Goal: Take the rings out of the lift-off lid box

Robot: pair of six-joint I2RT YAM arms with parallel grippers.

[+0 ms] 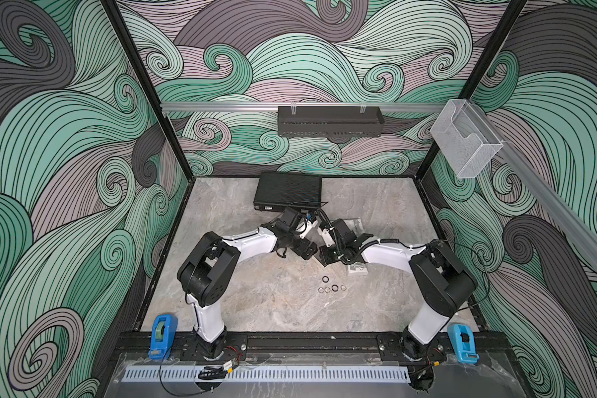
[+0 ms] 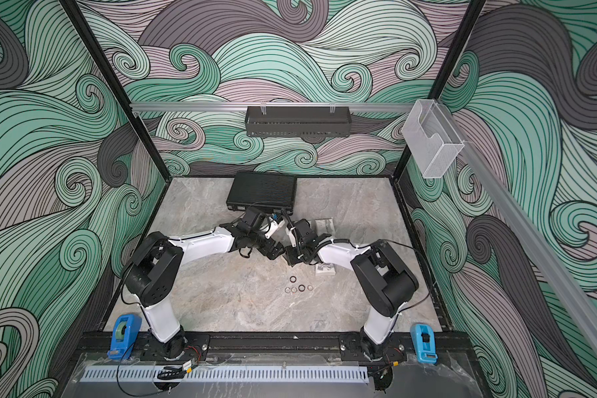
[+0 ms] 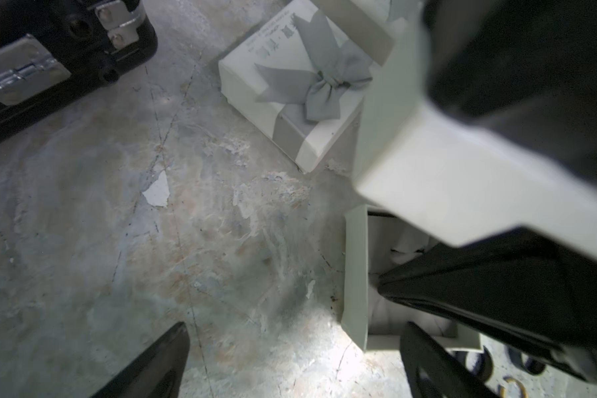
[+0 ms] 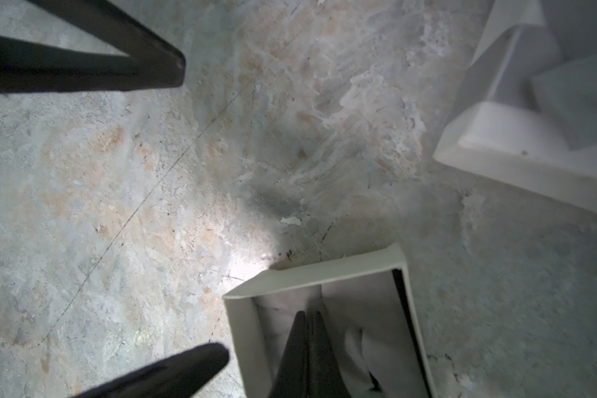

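Note:
The small white box stands open under my right gripper, with grey lining inside. My right gripper is shut, its tips together down in the box with nothing seen between them. I cannot make out a ring in the box; the fingers cover part of the lining. My left gripper is open and empty beside the box, over bare table. Several loose rings, black ones such as the black ring and lighter ones such as the light ring, lie on the table in front.
A white box with a grey bow lies behind the open box. A black case stands at the back. Two small white boxes sit by the right arm. The table's front left is clear.

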